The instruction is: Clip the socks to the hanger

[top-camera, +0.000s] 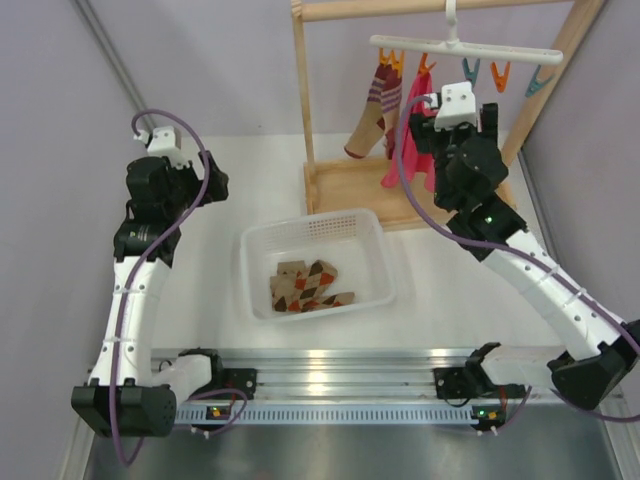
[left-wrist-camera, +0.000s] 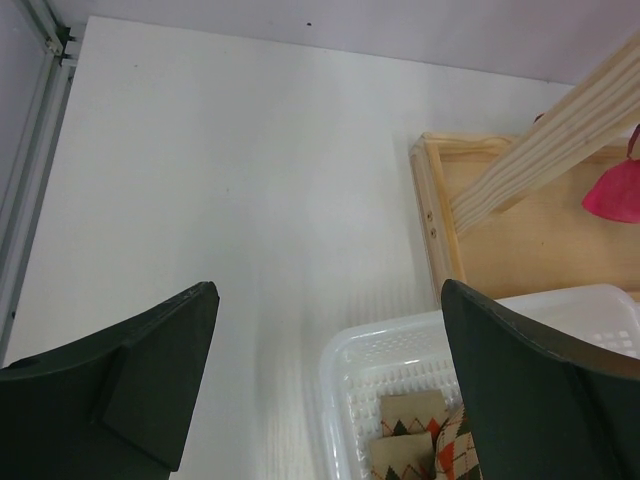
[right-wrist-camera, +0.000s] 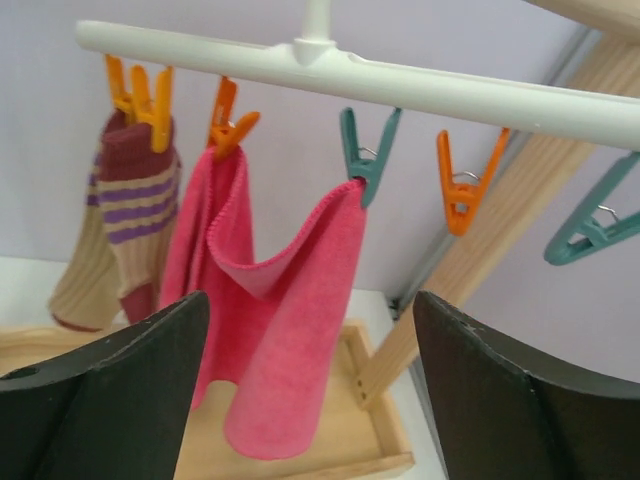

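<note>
A white hanger bar (top-camera: 465,48) carries orange and teal clips. From its left orange clips hang the tan, maroon-striped socks (right-wrist-camera: 130,215). Beside them a pink cloth (right-wrist-camera: 300,350) is held by an orange clip (right-wrist-camera: 227,122) and a teal clip (right-wrist-camera: 370,150). Patterned brown socks (top-camera: 305,287) lie in the white basket (top-camera: 250,265). My right gripper (top-camera: 455,120) is before the hanging pink cloth, fingers apart, with nothing visibly gripped; in the right wrist view the cloth shows beyond the fingers (right-wrist-camera: 150,370). My left gripper (top-camera: 212,180) stands open and empty left of the basket.
A wooden frame (top-camera: 304,90) with a wooden base (top-camera: 350,190) stands at the back under the bar. Two further clips, orange (right-wrist-camera: 465,185) and teal (right-wrist-camera: 595,235), hang empty at the right. The white table left of the basket is clear.
</note>
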